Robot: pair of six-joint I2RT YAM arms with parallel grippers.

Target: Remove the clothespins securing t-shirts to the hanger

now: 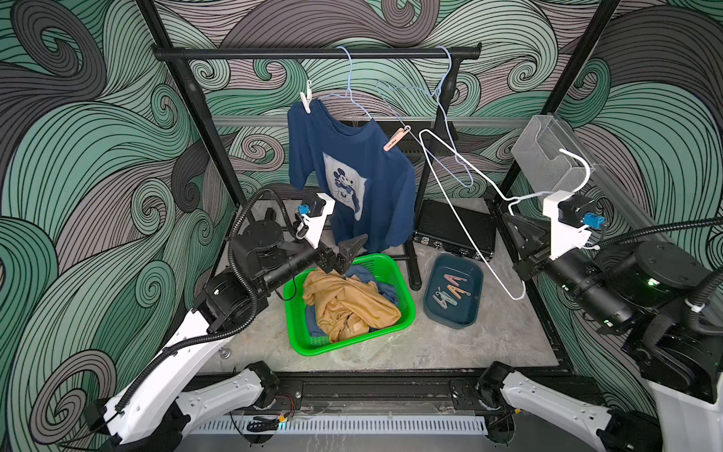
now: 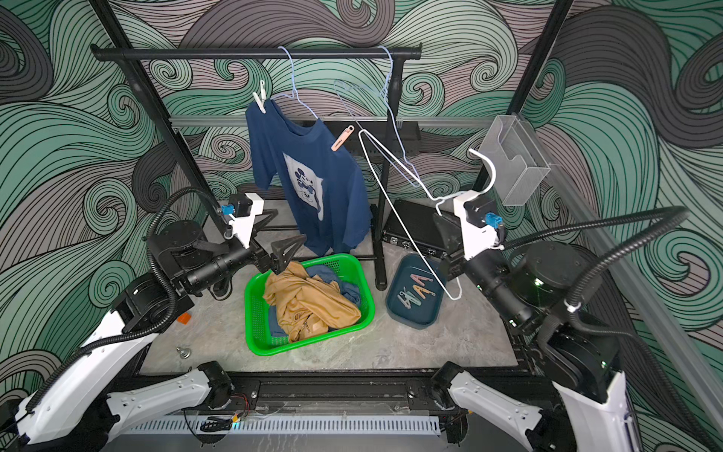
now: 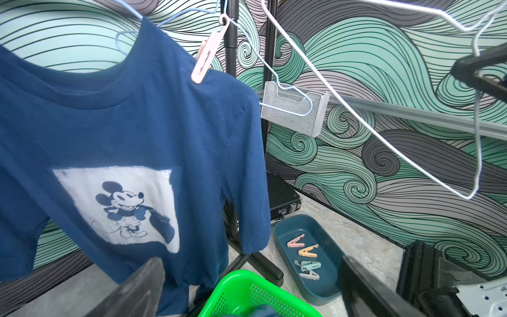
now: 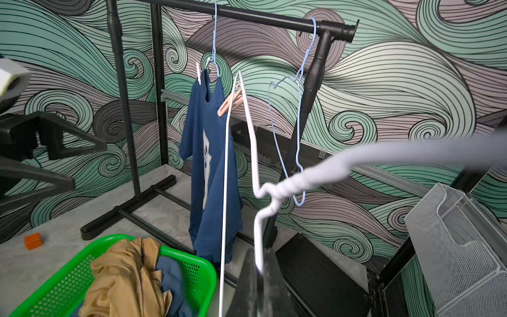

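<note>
A navy T-shirt [image 1: 354, 218] with a mouse print hangs from the rail. A white clothespin [image 1: 306, 101] clips its left shoulder, a pale pink one [image 1: 396, 138] the other. My left gripper [image 1: 339, 250] stands open below the shirt's front, over the green basket [image 2: 252, 331], with nothing between its fingers. My right gripper [image 2: 450, 252] is shut on a white wire hanger [image 4: 258, 232] at the right. Several loose clothespins lie in a blue tray [image 1: 433, 309].
The basket holds tan and blue clothes. A black case [image 1: 452, 222] lies behind the tray, a mesh holder [image 2: 508, 165] is at the right, and a blue hanger [image 4: 300, 121] hangs empty on the rail [image 1: 256, 54].
</note>
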